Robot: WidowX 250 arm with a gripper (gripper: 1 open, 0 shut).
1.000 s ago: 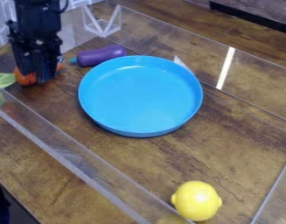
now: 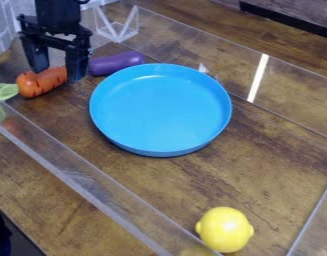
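Note:
My black gripper [image 2: 54,58] is at the upper left, open, with its fingers just above and around the right end of an orange carrot [image 2: 40,84] lying on the wooden table. Whether the fingers touch it is unclear. A purple eggplant [image 2: 115,62] lies to the right of the gripper, behind a large blue plate [image 2: 159,108] that is empty.
A yellow lemon [image 2: 225,229] lies at the bottom right. A pale green item [image 2: 0,94] is at the left edge. Clear plastic walls border the work area. The table right of the plate is bare.
My gripper has risen and shifted slightly right, uncovering more of the carrot. The plate, eggplant and lemon have not moved.

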